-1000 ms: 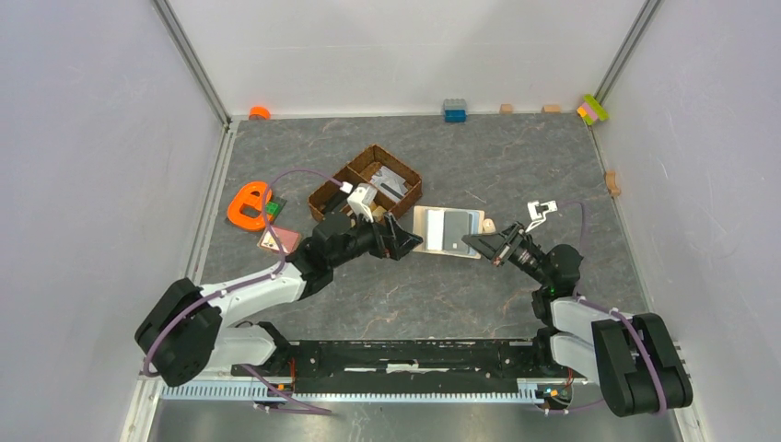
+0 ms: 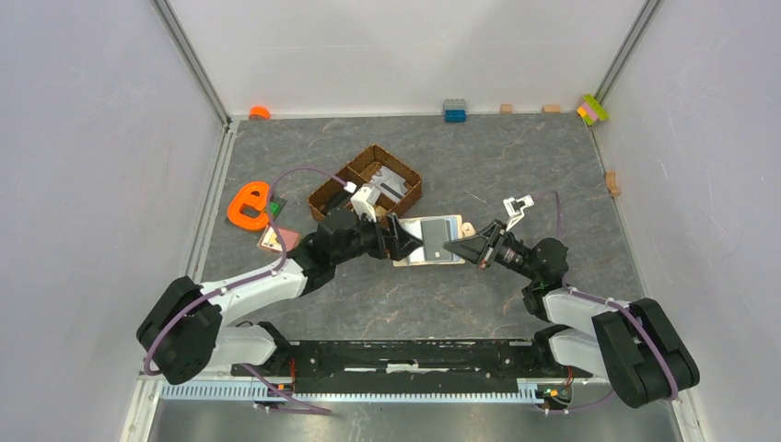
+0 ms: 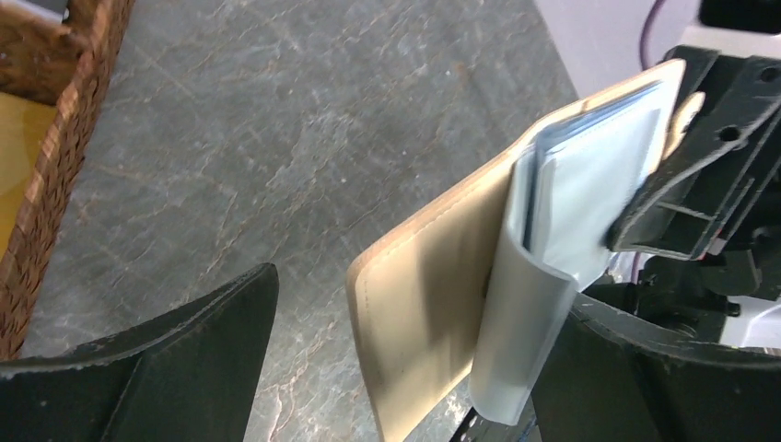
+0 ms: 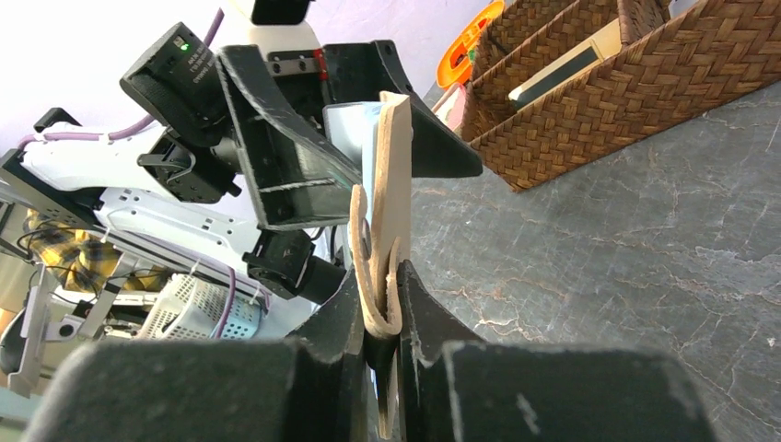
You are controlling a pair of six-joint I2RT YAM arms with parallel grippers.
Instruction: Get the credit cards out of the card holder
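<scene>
The beige card holder (image 2: 454,263) hangs spread open between the two arms, its pale translucent sleeves (image 3: 603,175) facing the left arm. At the holder's right side, my right gripper has the folded beige edge pinched between its fingers. My left gripper stands open, with one finger (image 3: 212,354) well to the left of the holder and the other beside the sleeves at the right. A bluish-white sleeve flap (image 3: 520,331) curls toward the left gripper. Whether cards sit in each sleeve cannot be told.
Behind the left gripper stands a woven divided basket (image 4: 635,87) with things inside. An orange object (image 2: 247,206) and a pinkish square item (image 2: 279,241) lie at the left. Table in front of the holder and to the right rear is clear.
The holder and right gripper have shifted left and slightly toward the front. My left arm's gripper now overlaps more of the holder's left edge from above.
</scene>
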